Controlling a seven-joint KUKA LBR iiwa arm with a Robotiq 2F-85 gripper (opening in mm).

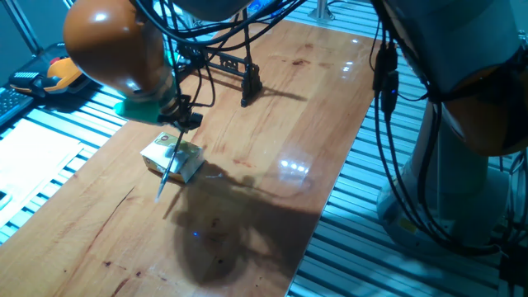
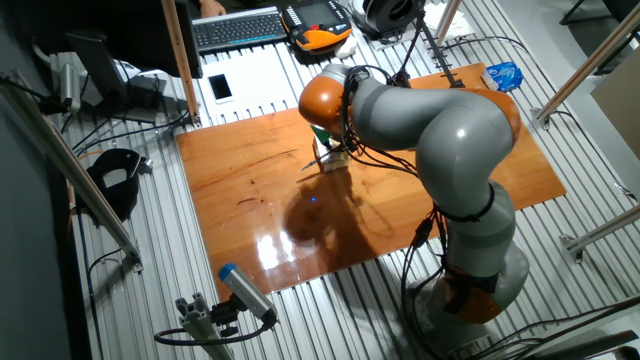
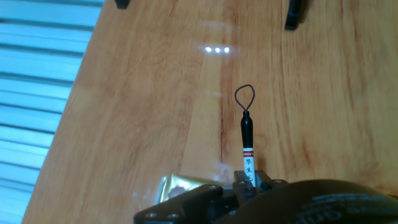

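A slim writing brush (image 1: 166,176) with a pale lower end slants down from my gripper (image 1: 183,125), which is shut on it. In the wrist view, the brush (image 3: 247,132) shows its black end with a thin cord loop, a red band and a white label with dark characters. The gripper grips it around that label. Behind the brush in exterior view 1, a small gold and white box (image 1: 191,158) rests on the wooden board. The brush tip appears to hang clear of the board, though its height is hard to judge.
A black frame (image 1: 250,82) stands farther back on the wooden board (image 1: 91,223). Loose cables hang along the arm. A white sheet with a phone (image 2: 220,88), a keyboard (image 2: 238,30) and an orange-black device (image 2: 318,30) lie beyond the board. Its near part is clear.
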